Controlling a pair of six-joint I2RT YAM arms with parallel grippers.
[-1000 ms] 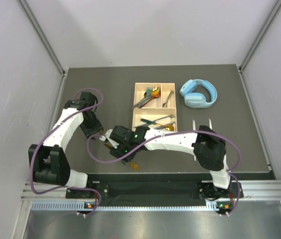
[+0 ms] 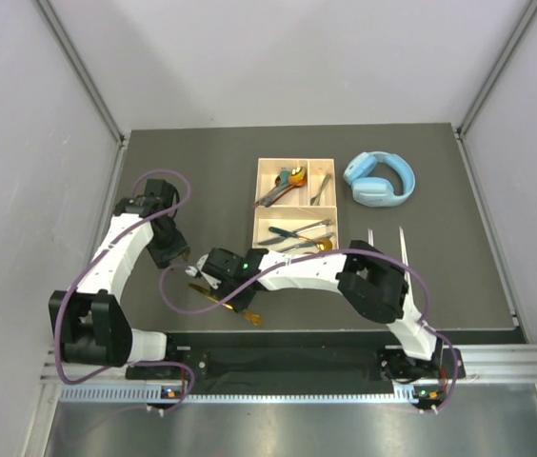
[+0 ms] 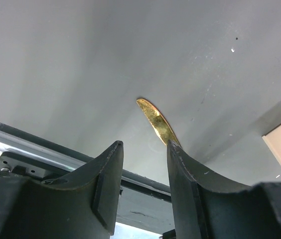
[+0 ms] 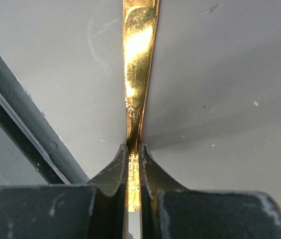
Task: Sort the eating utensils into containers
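A gold utensil (image 4: pixel 138 55) lies near the table's front edge in the top view, partly under my right arm. In the right wrist view my right gripper is shut across its narrow section; whether it grips it is hard to tell. In the left wrist view my left gripper stands open above the table, with a gold blade (image 3: pixel 156 120) beyond its fingertips. The wooden divided container (image 2: pixel 309 164) holds silver and gold utensils in several compartments, behind my right arm.
Blue headphones (image 2: pixel 383 195) lie at the back right. White chopsticks (image 2: pixel 402 243) lie on the right of the table. The table's back left is clear. Its front edge runs close below my right gripper.
My left arm has drawn back slightly to the left. My right arm has shifted a little, its elbow lower and further left, uncovering more of the gold utensil.
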